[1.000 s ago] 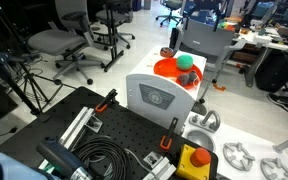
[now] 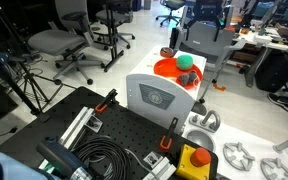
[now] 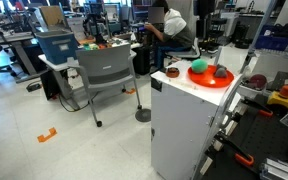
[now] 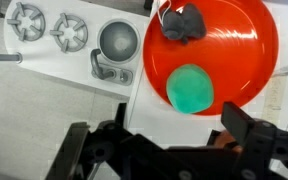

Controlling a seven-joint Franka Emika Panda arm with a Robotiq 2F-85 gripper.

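Note:
My gripper is open and empty, hanging over the white counter beside a red plate. Ahead of its fingers in the wrist view, a round green object lies on the plate. A dark grey soft-looking item rests near the plate's far edge in that view. Both also show on the plate in exterior view 1, the green object behind the grey one. A brown round object stands beside the plate; the right finger partly covers it in the wrist view.
A small grey sink with a tap and two stove burners lie left of the plate in the wrist view. A yellow block with a red button sits nearer in exterior view 1. Chairs stand beyond the counter.
In exterior view 1, the dark gripper at the top has come further down into view. The plate and the things on it have stayed put.

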